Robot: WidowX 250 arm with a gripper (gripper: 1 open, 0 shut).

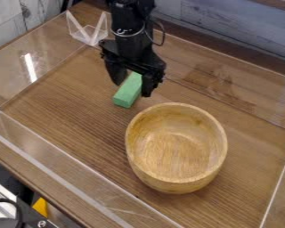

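Observation:
My black gripper (pixel 133 71) hangs from the top of the camera view, open, with its fingers spread above and around the far end of a green block (pixel 127 91). The block lies tilted on the wooden table (pixel 61 125). Whether the fingers touch it, I cannot tell.
A large round wooden bowl (pixel 176 150) stands right of and below the block. Clear plastic is at the upper left. The table's left and right parts are mostly bare. A small black and yellow object sits at the lower left edge.

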